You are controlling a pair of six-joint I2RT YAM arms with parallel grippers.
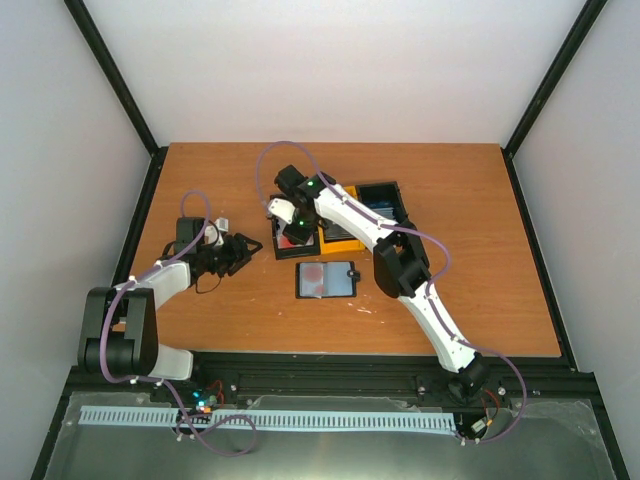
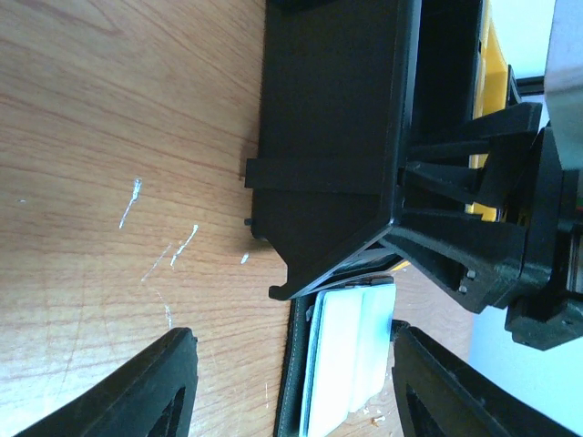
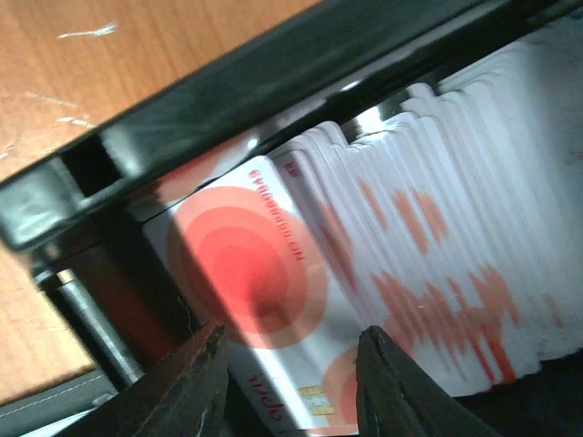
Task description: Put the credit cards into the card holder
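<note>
White cards with red-orange circles (image 3: 250, 259) fill a black box. The front card lies tilted apart from the several cards leaning in a row behind it (image 3: 428, 246). My right gripper is open above the lower part of that front card, one finger toward each side; whether they touch cannot be told. The card holder (image 1: 325, 280) lies spread on the table below the boxes, its left half reddish, its right half pale blue. Left of the boxes, my left gripper (image 1: 250, 251) stands open, nothing between its fingers, with the holder showing beyond them in the left wrist view.
The black card box (image 1: 297, 252) adjoins a yellow box (image 1: 342, 246) and another black box (image 1: 402, 206) to its right. The right arm crosses over them. Bare table (image 1: 480, 280) lies at the right and along the front.
</note>
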